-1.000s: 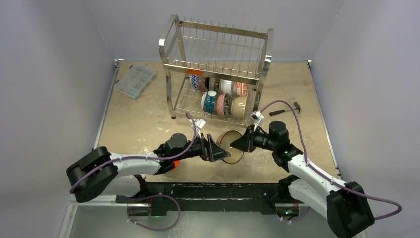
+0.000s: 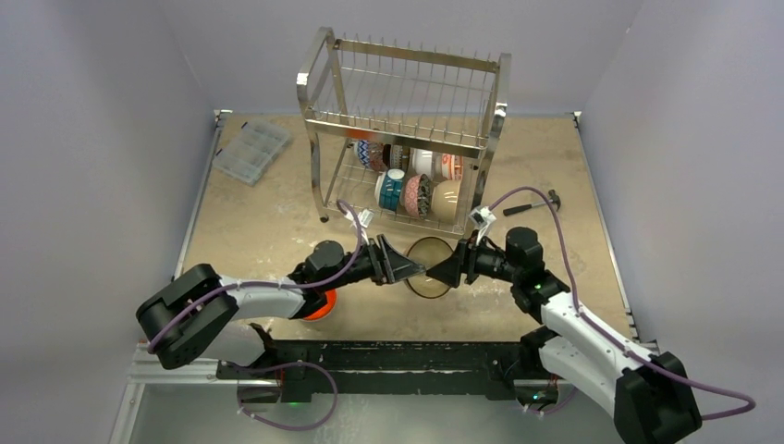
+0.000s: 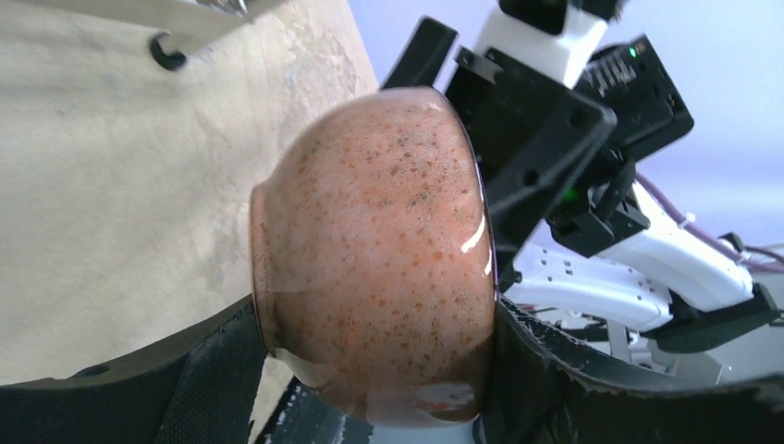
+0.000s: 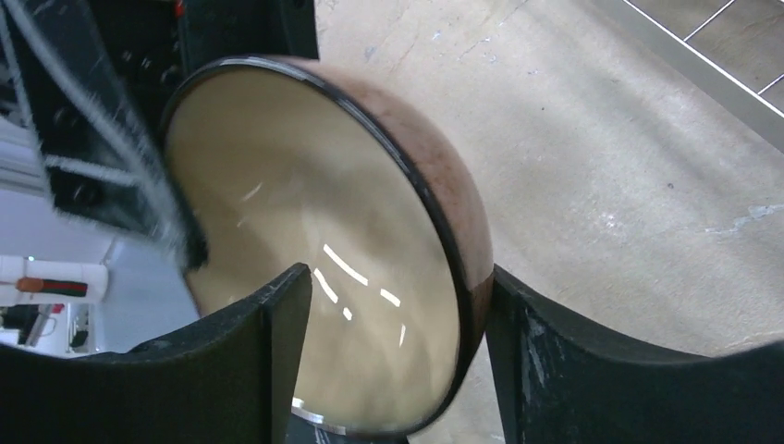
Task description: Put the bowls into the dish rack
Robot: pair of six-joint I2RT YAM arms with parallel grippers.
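Observation:
A bowl (image 2: pixel 430 282), speckled pinkish-brown outside with a cream inside and dark rim, is held tilted between the two grippers in front of the rack. In the left wrist view its outer side (image 3: pixel 374 259) fills the space between my left gripper's (image 2: pixel 407 270) fingers. In the right wrist view its cream face (image 4: pixel 351 213) lies beside my right gripper (image 2: pixel 444 270), whose fingertips sit at the rim; whether they grip it is unclear. Several bowls (image 2: pixel 416 194) stand in the lower tier of the steel rack (image 2: pixel 407 139); the upper tier is empty.
An orange bowl (image 2: pixel 319 305) lies partly under the left arm. A clear compartment box (image 2: pixel 250 153) stands at back left, a hammer (image 2: pixel 532 205) to the right of the rack. The table is free at left and far right.
My left gripper has shifted slightly up toward the rack, its wrist tilting. The bowl's outline has shifted slightly; the right arm has barely moved.

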